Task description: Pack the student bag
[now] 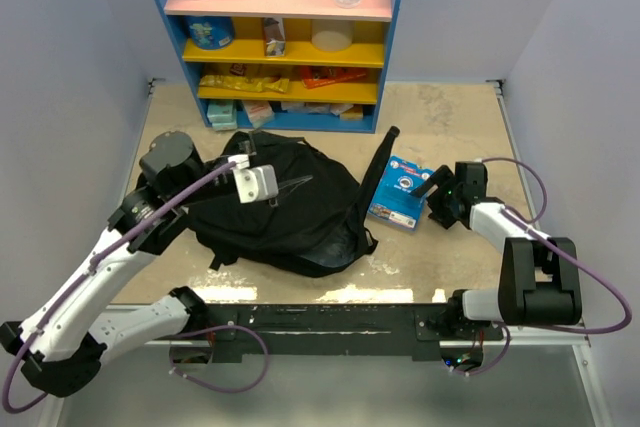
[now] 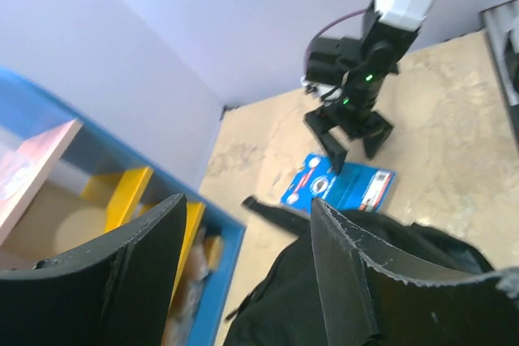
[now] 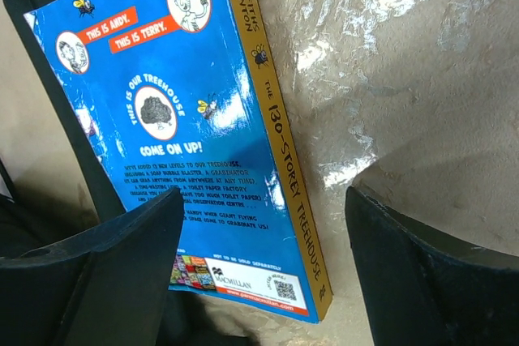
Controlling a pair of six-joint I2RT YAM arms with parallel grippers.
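The black bag (image 1: pixel 290 217) lies on the table left of centre, its flap folded over most of the opening. A blue book (image 1: pixel 400 192) rests flat beside it on the right, back cover up and yellow spine (image 3: pixel 280 127) showing in the right wrist view. My right gripper is open above that book's spine edge, one finger over the cover and the other over bare table. My left gripper (image 1: pixel 283 187) hangs above the bag, its fingers (image 2: pixel 150 261) apart with nothing held between them in the left wrist view.
Behind the bag stands a blue shelf unit (image 1: pixel 385 67) with a pink top board, holding bottles and packets. A bag strap (image 1: pixel 375 172) runs along the book's left side. Bare table (image 1: pixel 430 122) lies behind the book.
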